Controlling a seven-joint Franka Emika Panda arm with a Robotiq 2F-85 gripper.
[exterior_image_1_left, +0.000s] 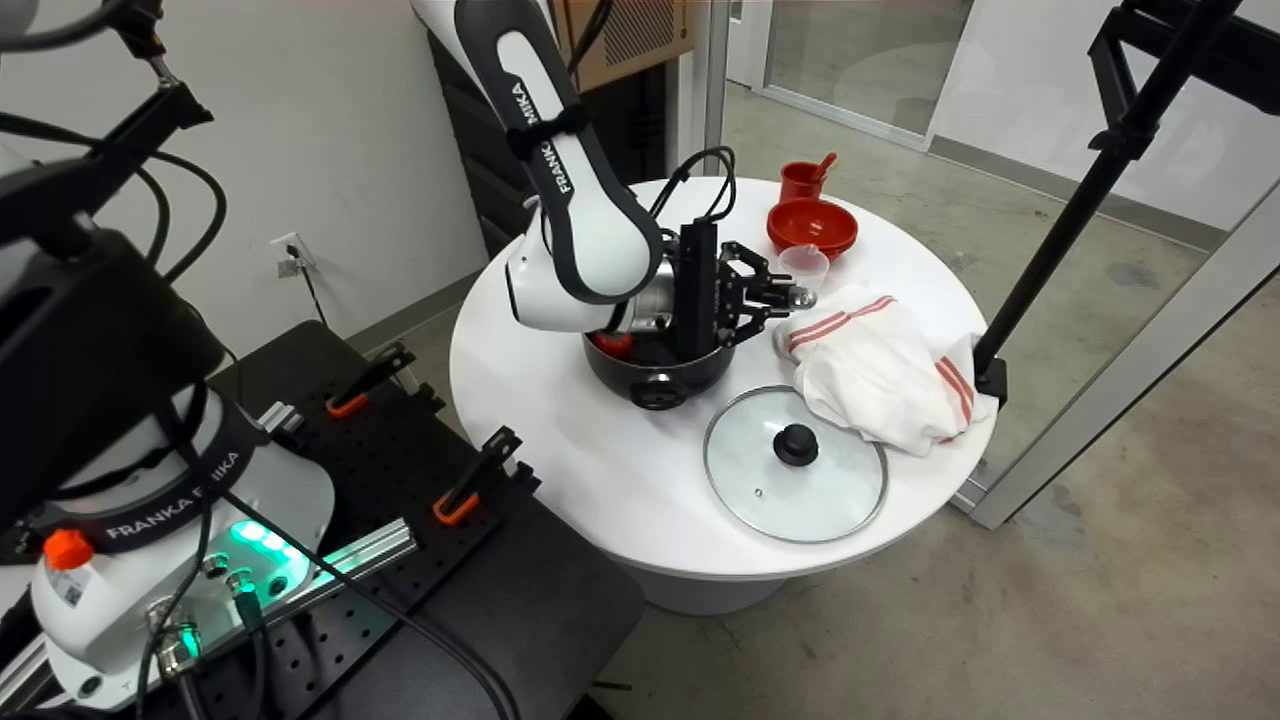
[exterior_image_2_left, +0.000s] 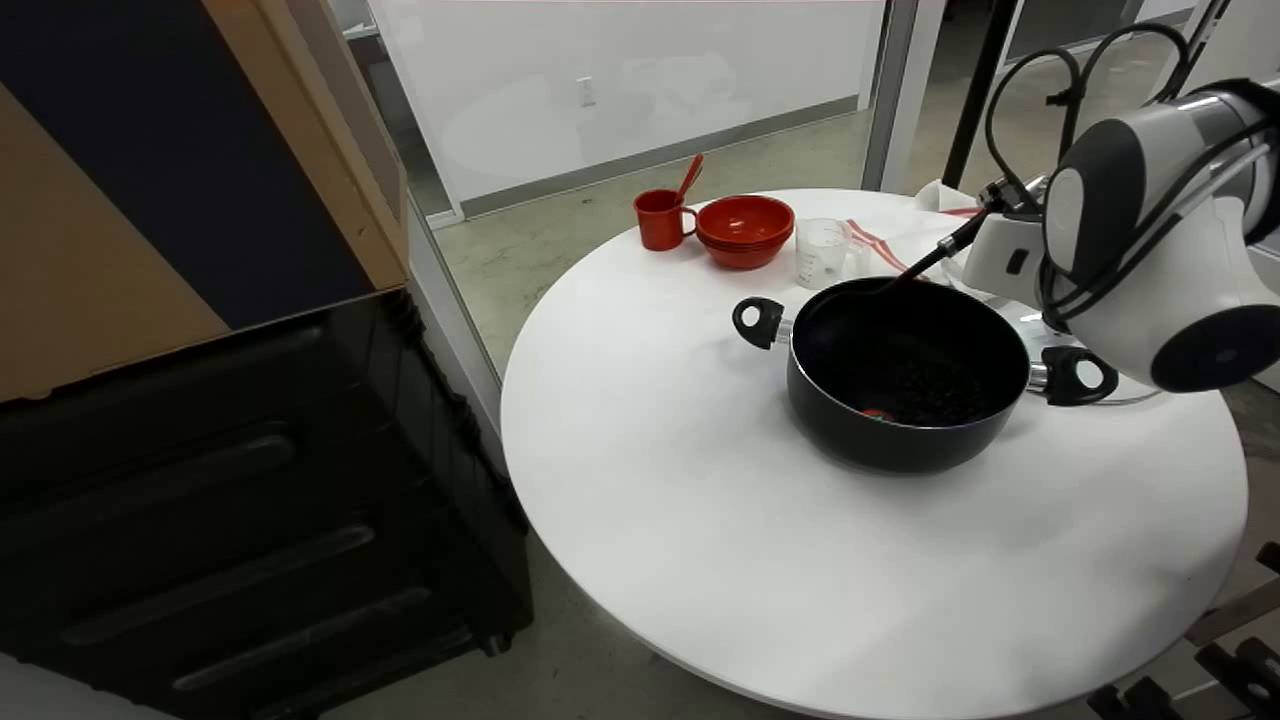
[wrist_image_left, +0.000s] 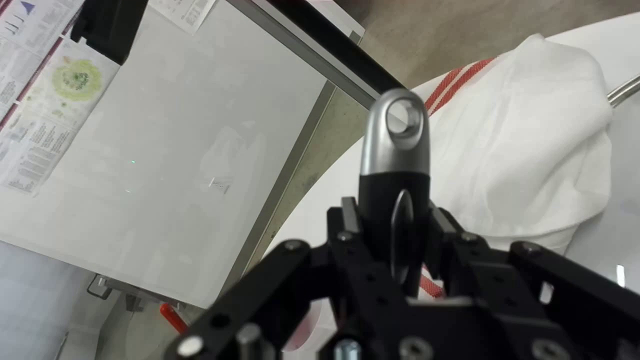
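Observation:
A black pot with two side handles stands on the white round table. Something small and red shows low inside it; the rest of its dark interior is hard to make out. In the wrist view my gripper is shut on the black handle of a utensil, whose silver end has a hanging hole. From the second exterior view, the utensil's dark shaft slants down over the pot's rim into it, and its far end is hidden. The gripper hangs just beyond the pot's rim.
A glass lid with a black knob lies near the table's front edge. Beside it is a crumpled white towel with red stripes. Red bowls, a red cup and a clear measuring cup stand behind the pot.

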